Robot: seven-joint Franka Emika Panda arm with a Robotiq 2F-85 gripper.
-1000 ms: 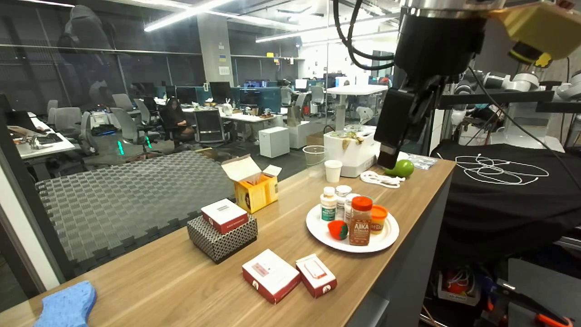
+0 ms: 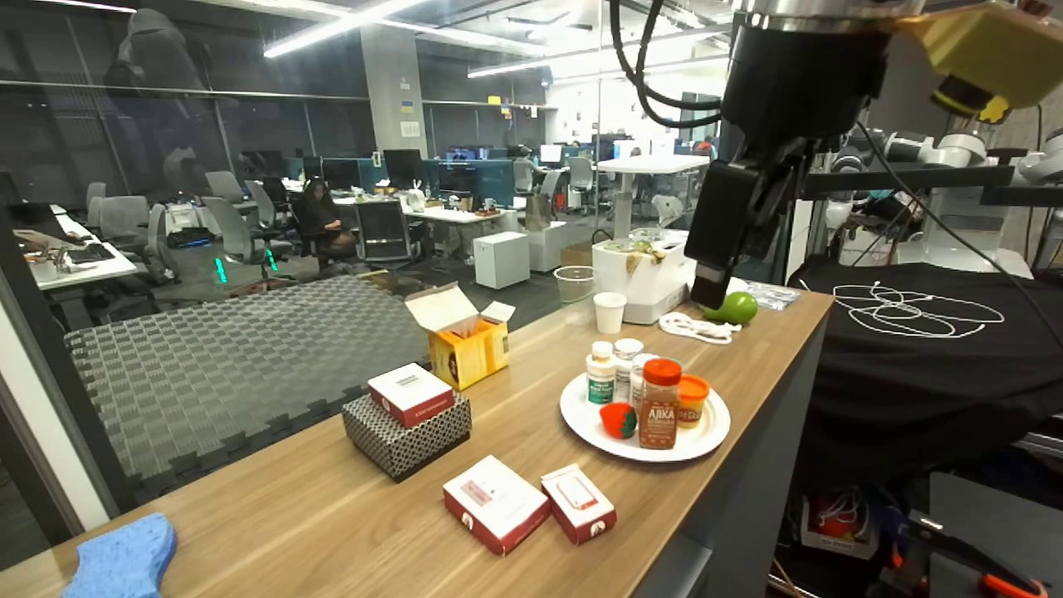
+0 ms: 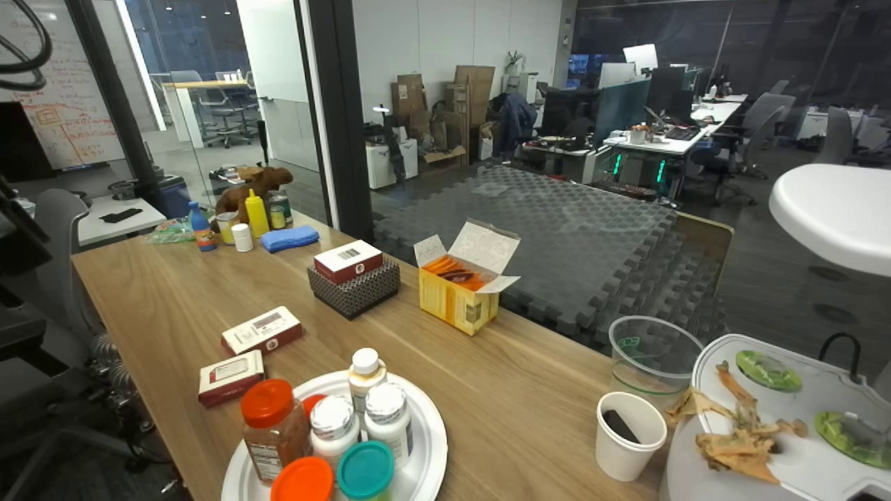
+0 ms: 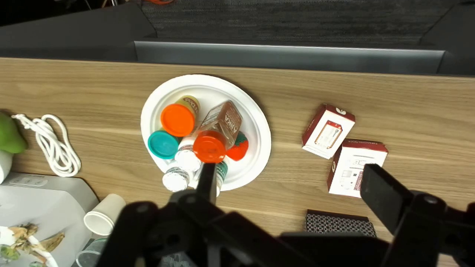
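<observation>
My gripper stands open above the table, its two dark fingers far apart and nothing held between them. In exterior view 1 it hangs high over the table's right side. Below is a white plate (image 4: pixel 256 164) crowded with a red-capped spice jar (image 4: pixel 225 122), an orange-lidded tub (image 4: pixel 178 119), a teal-lidded container (image 4: pixel 163 144), several white bottles (image 3: pixel 386 417) and a red strawberry-like item (image 4: pixel 238 148). Two red-and-white boxes (image 2: pixel 495 503) lie on the wood, close together. A third such box (image 2: pixel 410 392) rests on a black patterned box (image 2: pixel 409 443).
An open yellow carton (image 3: pixel 455 296) stands along the far edge. Near the white appliance (image 2: pixel 638 284) are a paper cup (image 2: pixel 609 312), a white cord (image 2: pixel 699 327) and a green pear-shaped item (image 2: pixel 735 309). A blue sponge (image 2: pixel 121 558) lies at the other end. Bare wood separates these groups.
</observation>
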